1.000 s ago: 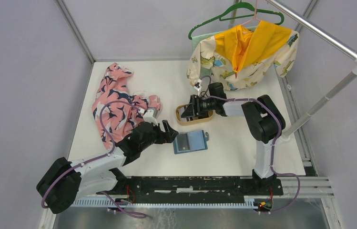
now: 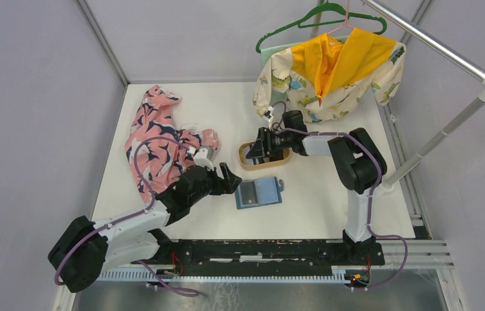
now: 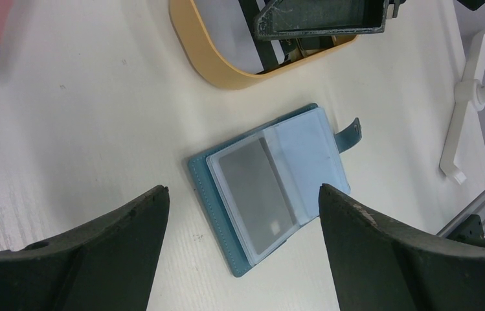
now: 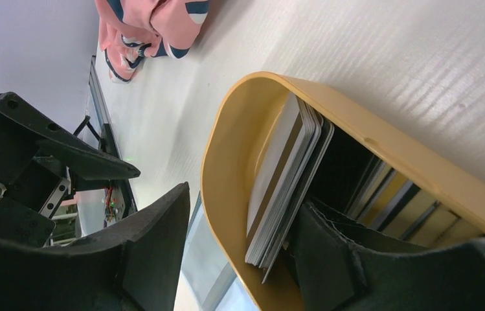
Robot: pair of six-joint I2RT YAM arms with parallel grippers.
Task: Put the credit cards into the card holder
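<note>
In the right wrist view several cards (image 4: 280,184) stand leaning together at the near end of a tan oval box (image 4: 223,136). My right gripper is part open over that box; one finger (image 4: 168,223) is outside its end wall and the other (image 4: 314,227) is inside, against the back of the stack. Whether the fingers press on the cards is unclear. The blue card holder (image 3: 269,184) lies spread flat on the table, with clear sleeves and a strap tab on one side. Above and beside it, my left gripper stands open and empty.
More dark and yellowish items (image 4: 388,201) sit deeper in the box. A pink patterned cloth (image 2: 155,136) lies on the table's left side. Clothes on hangers (image 2: 337,65) hang at the back right. Bare table surrounds the holder in front.
The left arm, box and card holder have stayed put.
</note>
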